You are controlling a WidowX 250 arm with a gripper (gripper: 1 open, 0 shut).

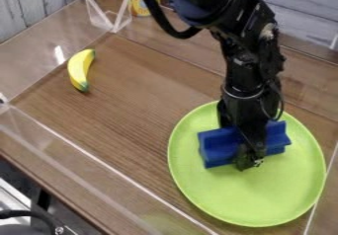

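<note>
A blue block (218,148) lies on a green plate (244,198) at the right of the camera view. My black gripper (246,152) is down over the middle of the block, hiding part of it. Whether its fingers are closed on the block or only around it cannot be told.
A yellow banana (81,66) lies on the wooden table (132,130) at the left. A small yellow container (140,0) is at the back left. Clear walls edge the table, and the middle left is bare.
</note>
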